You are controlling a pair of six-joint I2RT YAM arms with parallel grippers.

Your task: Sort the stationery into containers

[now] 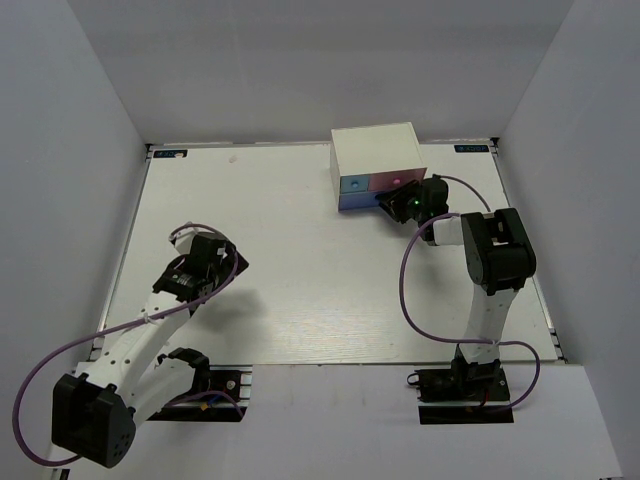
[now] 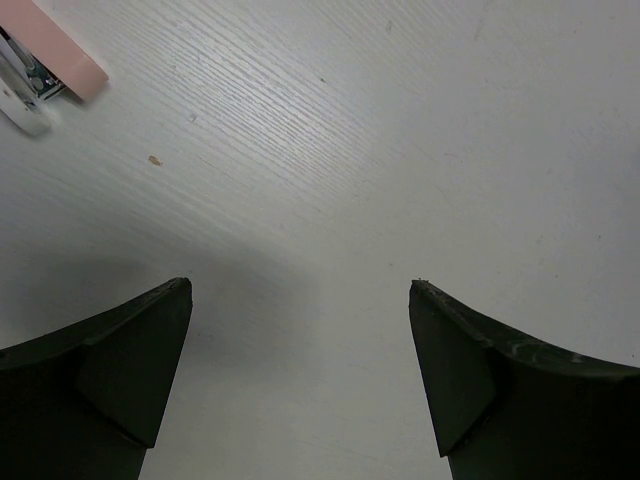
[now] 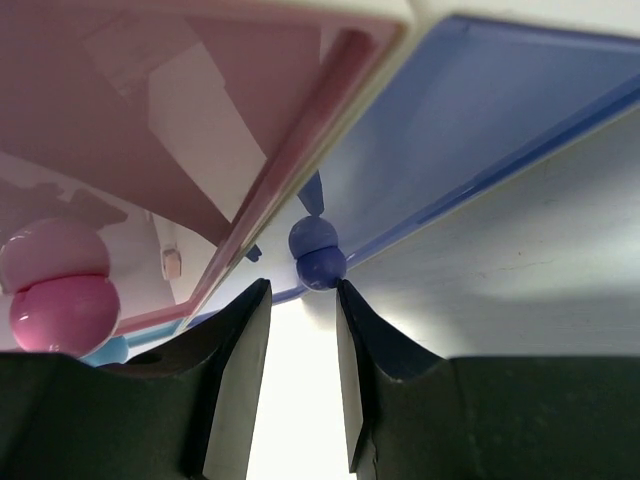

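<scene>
A small white cabinet (image 1: 376,150) stands at the back of the table, with a light-blue and a pink drawer over a wide blue drawer (image 1: 359,201). At that lower drawer is my right gripper (image 1: 386,201). In the right wrist view its fingers are part open, and the round blue knob (image 3: 322,268) sits at their tips, nearer the right-hand one; whether they touch it I cannot tell. My left gripper is wide open and empty above the table. A pink and white stationery item (image 2: 68,55), perhaps a stapler, lies at the left wrist view's upper left corner.
In the right wrist view, the pink drawer's knob (image 3: 65,312) juts out left of the fingers. The middle of the white tabletop (image 1: 310,270) is clear. Grey walls stand at the back and sides.
</scene>
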